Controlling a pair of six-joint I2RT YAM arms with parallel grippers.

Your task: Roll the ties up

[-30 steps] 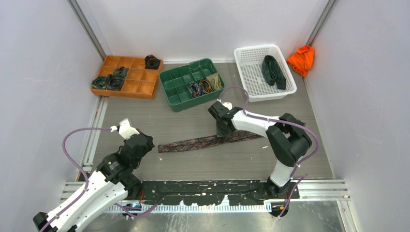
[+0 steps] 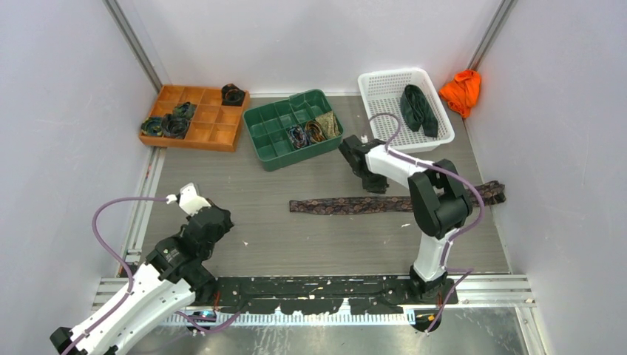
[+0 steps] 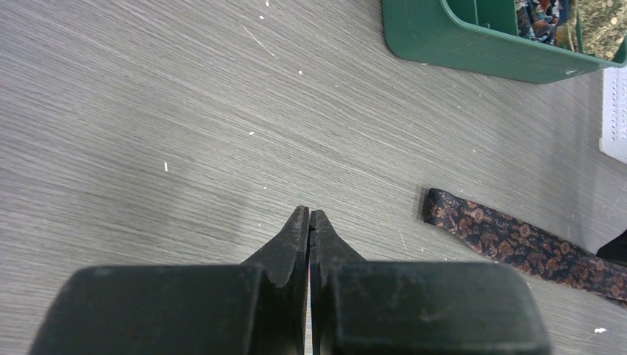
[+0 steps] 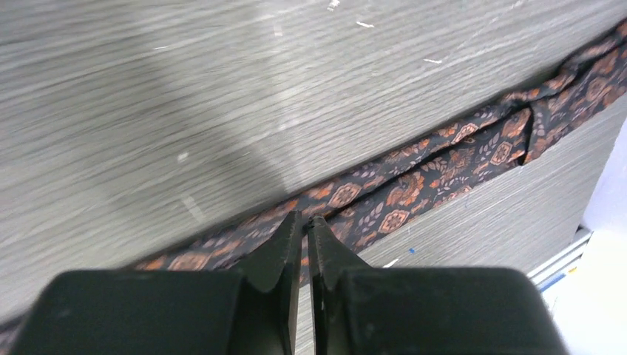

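Observation:
A long dark tie with a floral pattern (image 2: pixel 325 206) lies across the table, its left end flat and its right end bunched near the right wall. In the right wrist view the tie (image 4: pixel 392 214) has folds along it. My right gripper is over the tie, fingertips close together; whether it holds fabric is unclear. My left gripper is at the table's left, away from the tie, its fingertips close together with a narrow gap.
An orange divided box (image 2: pixel 214 134) and a green divided box (image 2: pixel 273 151) hold rolled ties. A white basket (image 2: pixel 384 89) holds a green tie (image 2: pixel 418 111). Orange cloth (image 2: pixel 462 92) is beside it. The table's front left is clear.
My right gripper has moved right and toward the back. The tie has shifted the same way, its left end from near the middle-left to further right. The left arm is nearly still.

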